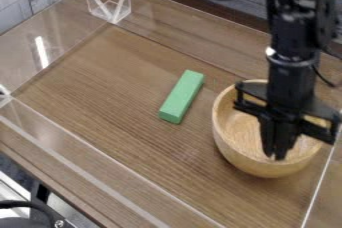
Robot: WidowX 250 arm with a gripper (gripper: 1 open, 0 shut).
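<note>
My gripper (pixel 241 142) is at the right of the camera view, over a round tan bowl (pixel 227 152), its fingertips reaching down into or just over it and hiding much of its middle. Whether anything is between the fingers is hard to make out; nothing shows there. A green rectangular block (pixel 182 96) lies on the wooden table left of the bowl.
The wooden table (pixel 87 102) is mostly clear on the left and at the front. A clear wire-like or plastic piece (pixel 107 7) stands at the back left. A black cable lies at the front left corner.
</note>
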